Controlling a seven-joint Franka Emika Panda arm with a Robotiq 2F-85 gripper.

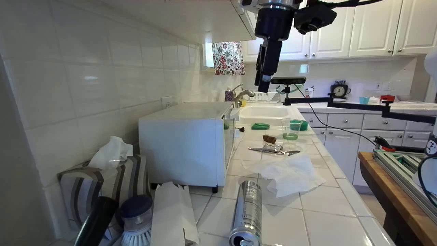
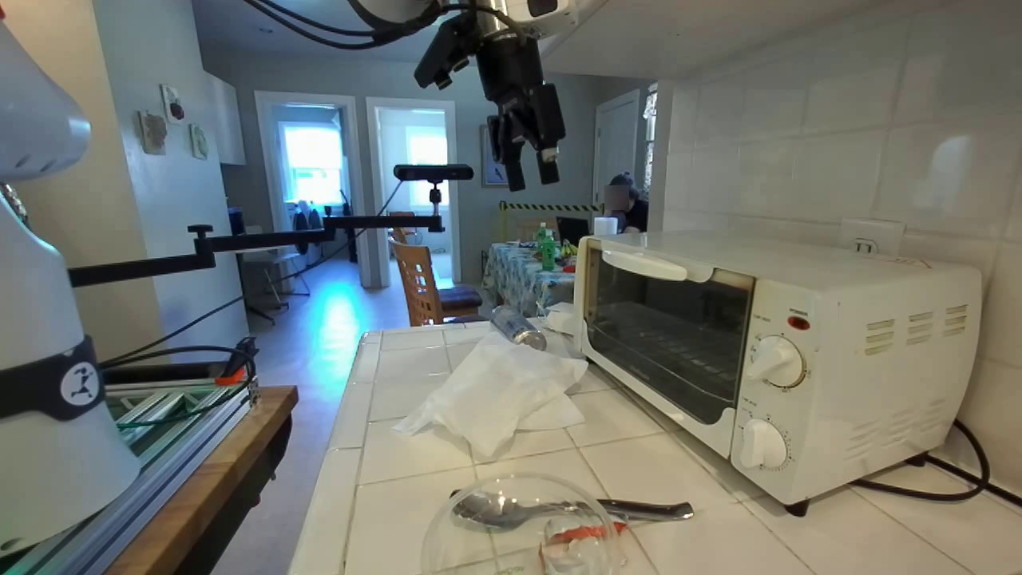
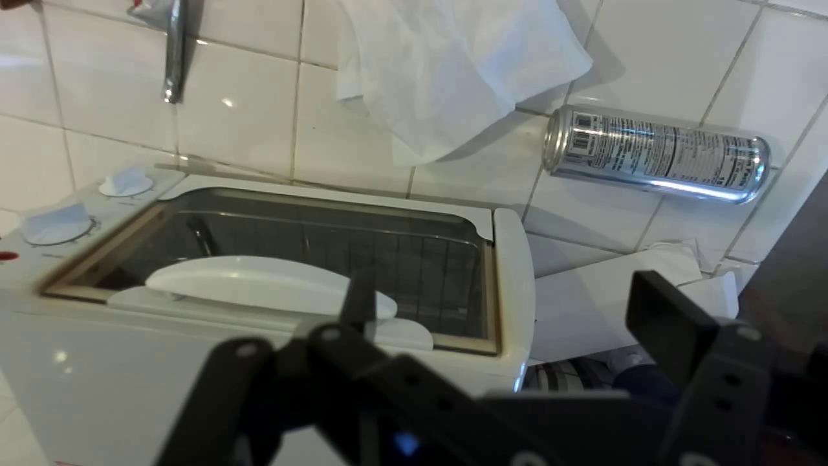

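My gripper (image 2: 532,182) hangs high above the counter, open, with nothing between its fingers. In the wrist view its dark fingers (image 3: 669,326) are spread wide over the top front edge of the white toaster oven (image 3: 435,373). The oven's door, with its curved white handle (image 3: 268,283), is closed. A silver can (image 3: 656,151) lies on its side on the tiles, and a crumpled white paper towel (image 3: 458,70) is spread beside it. Farther along the counter are a spoon (image 2: 604,509) and a clear plastic cup or lid (image 2: 445,532).
A striped tissue box (image 1: 123,176), a dish brush (image 1: 136,217) and a white carton (image 1: 174,213) crowd the wall side. A camera on a black arm (image 1: 348,103) reaches over the counter. Green cloth (image 1: 260,126) lies near the sink (image 1: 262,111). Bare tiles lie right of the can.
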